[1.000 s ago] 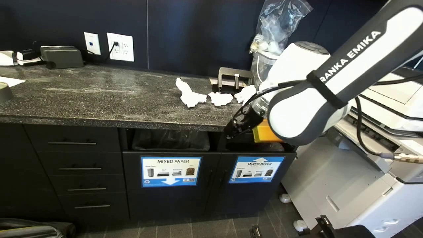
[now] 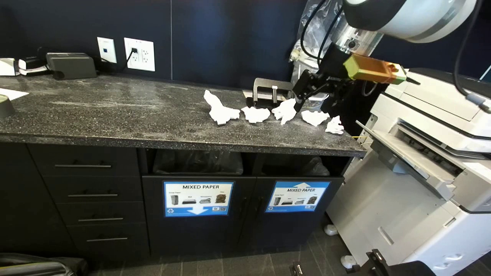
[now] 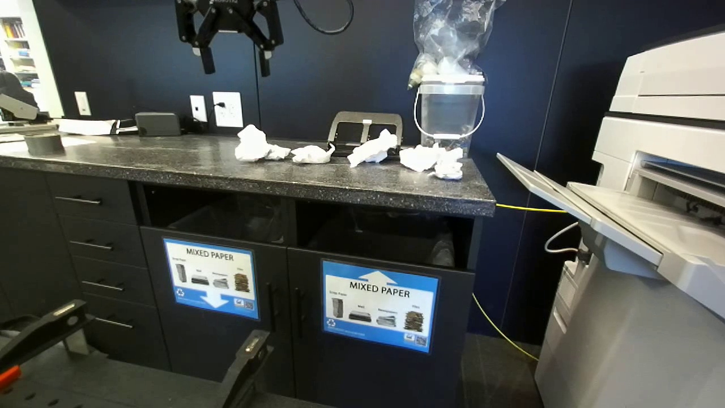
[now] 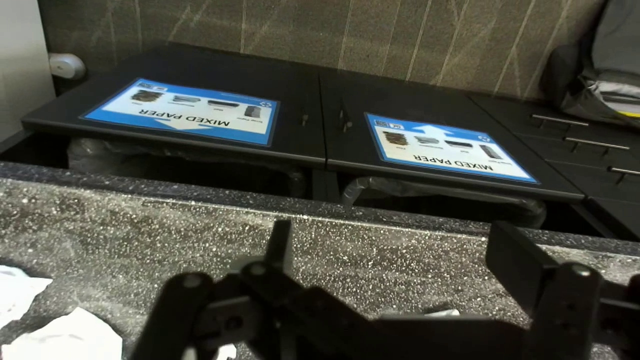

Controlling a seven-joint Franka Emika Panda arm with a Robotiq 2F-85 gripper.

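Several crumpled white papers lie in a row on the dark speckled counter (image 2: 115, 108). The leftmost paper (image 2: 221, 110) is the largest, and the rightmost paper (image 2: 334, 125) is near the counter's right end. My gripper (image 3: 236, 67) is in the air above the counter, its fingers apart and nothing between them. In the wrist view the gripper's two fingers (image 4: 517, 264) stand wide over the countertop, with papers (image 4: 66, 337) at lower left. Below the counter's edge are two openings with bin liners (image 2: 198, 161), above doors labelled MIXED PAPER (image 3: 380, 304).
A black hole punch (image 3: 367, 129) stands behind the papers. To its right is a clear bucket (image 3: 450, 109) with a plastic bag on top. A large printer (image 2: 437, 119) adjoins the right end. The counter's left-middle is bare.
The arm has risen from in front of the right bin opening to above the counter and back. Two papers at the right, previously behind the arm, now show.
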